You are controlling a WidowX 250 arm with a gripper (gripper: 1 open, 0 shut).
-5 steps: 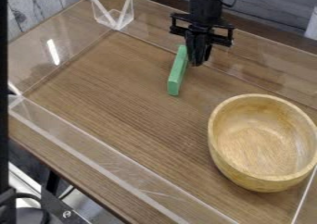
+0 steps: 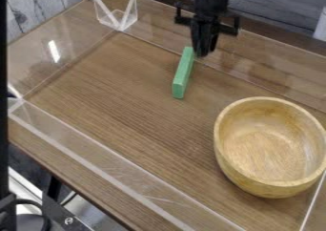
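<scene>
The black gripper (image 2: 204, 36) is at the top centre, pointing down just beyond the upper end of a green bar (image 2: 182, 74), which lies on the wooden table (image 2: 114, 139). The gap between its fingertips is too small and dark to judge, and nothing is visibly held.
A large tan bowl (image 2: 268, 149) sits at the lower right. A clear plastic piece (image 2: 116, 13) stands at the back left. The left and middle of the table are mostly clear. Black cables lie at the bottom left corner.
The gripper has shifted slightly up and back, away from the camera. The green bar and bowl look unmoved.
</scene>
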